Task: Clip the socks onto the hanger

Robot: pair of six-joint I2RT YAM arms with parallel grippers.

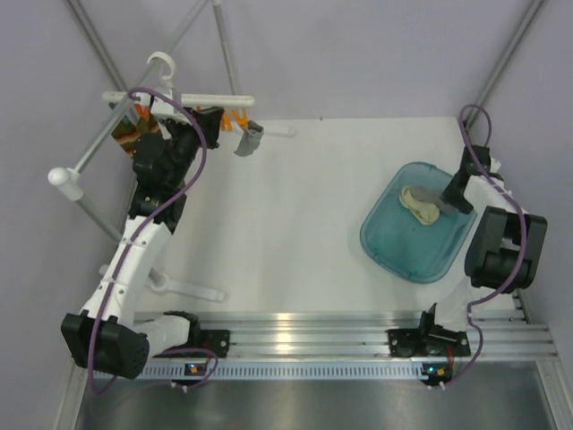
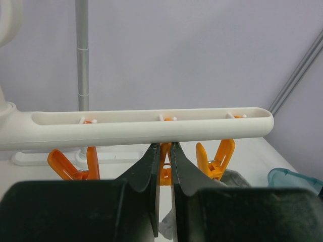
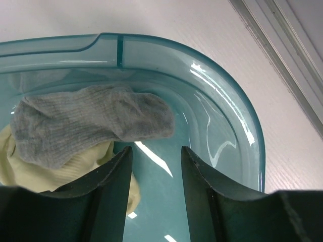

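In the left wrist view, the white hanger (image 2: 141, 132) carries several orange clips. My left gripper is shut on the middle clip (image 2: 165, 175) under the bar. A grey sock (image 1: 249, 141) hangs at the hanger's right end, and a patterned sock (image 1: 127, 134) hangs on its left side. Inside the teal basin (image 3: 151, 48) lie a loose grey sock (image 3: 96, 118) and, partly under it, a pale yellow sock (image 3: 60, 174). My right gripper is open over the basin, its fingers apart and empty, near the grey sock's end.
A white rack pole (image 1: 106, 134) runs beside my left arm and bears the hanger. The middle of the white table (image 1: 295, 215) is bare. Right of the basin, a wall (image 1: 546, 116) stands close to my right arm.
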